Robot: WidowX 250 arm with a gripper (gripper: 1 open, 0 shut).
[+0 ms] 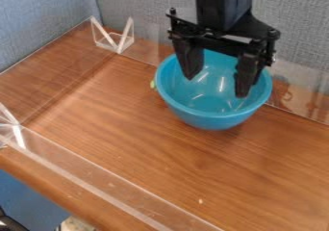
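My black gripper (217,66) stands open over a light blue bowl (206,108), its two fingers reaching down toward the bowl's rim and inside, one on the left and one on the right. Nothing shows between the fingers. A small yellow-green object (153,84) peeks out at the bowl's left, mostly hidden.
The wooden tabletop (103,115) is clear to the left and in front. Clear plastic edging runs along its front and back, with a clear bracket (112,38) at the back left. Grey padded walls stand behind.
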